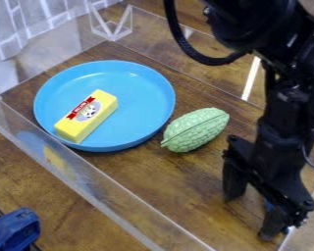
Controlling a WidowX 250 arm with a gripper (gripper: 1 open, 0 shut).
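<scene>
The black gripper (251,201) is low over the wooden floor at the right of the camera view, its fingers pointing down and standing apart; what is between them, if anything, is hard to see. A pale green ridged oval (194,128) lies to its upper left. A blue plate (127,90) at the upper left holds a yellow block (85,117) with a red and white label.
Clear walls (87,194) edge the wooden work area. A blue object (11,232) lies outside at the lower left. Bare wood lies between the green oval and the lower wall.
</scene>
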